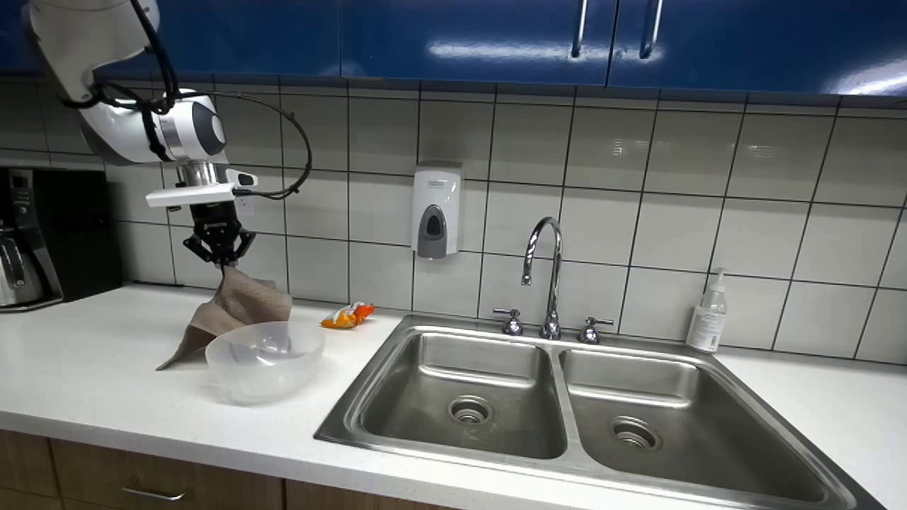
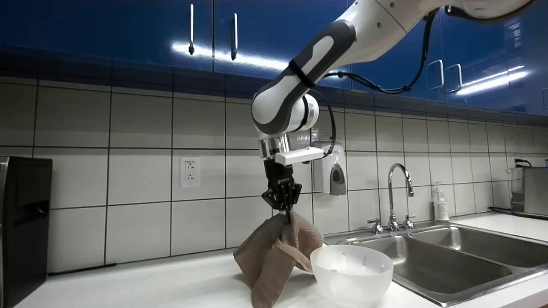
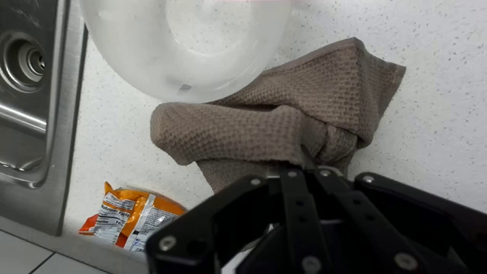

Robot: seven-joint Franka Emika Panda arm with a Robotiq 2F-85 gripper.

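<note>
A brown waffle-weave cloth [image 1: 242,304] hangs from my gripper [image 1: 222,262], which is shut on a pinch of it. In exterior view 2 the cloth [image 2: 280,251] drapes down in folds from the fingertips, its lower part reaching the counter. The wrist view has the fingertips pressed together at a fold of the cloth [image 3: 237,132], just above my gripper. Right beside the cloth stands a translucent white bowl [image 1: 263,365], upright on the counter. From above, the bowl [image 3: 182,68] covers a bit of the cloth's edge, and its visible inside looks empty.
An orange snack packet [image 1: 346,315] lies near the wall behind the bowl. To the right is a double steel sink [image 1: 387,365] with a faucet [image 1: 553,280]. A black coffee maker [image 1: 68,234] stands at the left. The counter's front left is clear.
</note>
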